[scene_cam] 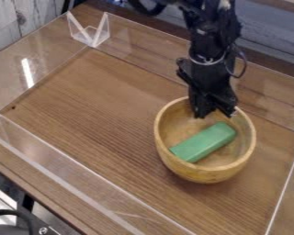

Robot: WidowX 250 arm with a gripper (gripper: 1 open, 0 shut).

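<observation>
A tan round bowl (176, 160) sits on the right part of the wooden table, holding a green oblong block (202, 141) that lies diagonally inside it. My dark gripper (201, 110) is at the bowl's far rim, fingers pointing down, just above and behind the green block. It looks shut, with the bowl's far rim between its fingertips, which are small and dark.
The left and middle of the wooden table (88, 128) are bare. A clear plastic piece (91, 32) stands at the far left back. Dark cables show at the bottom left corner. A raised edge runs along the back right.
</observation>
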